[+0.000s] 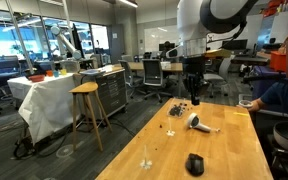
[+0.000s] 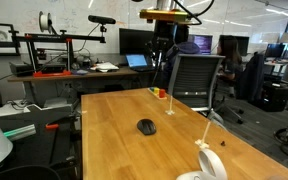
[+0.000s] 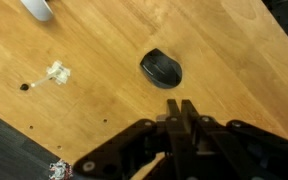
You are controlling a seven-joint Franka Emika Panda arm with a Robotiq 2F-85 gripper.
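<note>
My gripper hangs in the air above the wooden table (image 3: 104,100), with its dark fingers pointing down. Its two fingertips stand close together, so it looks shut; I cannot make out anything between them. A black computer mouse (image 3: 161,68) lies on the table just ahead of the fingertips in the wrist view, apart from them. Exterior view 1 has the mouse (image 1: 195,165) near the bottom edge, with the gripper (image 1: 193,95) well above and behind it. In exterior view 2 the mouse (image 2: 146,127) sits mid-table.
A white rounded object (image 1: 196,122) lies farther back, large at the lower right in exterior view 2. Small pale upright items (image 1: 146,158) stand along the table's left side. An office chair (image 2: 196,82) is beside the table. Much of the tabletop is bare.
</note>
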